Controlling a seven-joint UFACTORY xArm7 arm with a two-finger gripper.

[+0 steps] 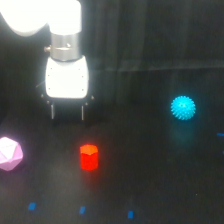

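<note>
My gripper [68, 112] hangs open at the left of the camera view, below the white arm end, with nothing between its two thin fingers. A small red block [89, 157] with several flat sides sits on the dark surface, lower in the view and slightly right of the gripper, apart from it. At the left edge is a pink, many-faced ball [9, 153]. A cyan ball [183, 107] with a bumpy surface lies on the right, well away from the others.
Small blue marks show on the dark surface [135, 165], among them one mark [82, 210] below the red block and another mark [130, 214] further right. Clear room lies between the red block and the cyan ball.
</note>
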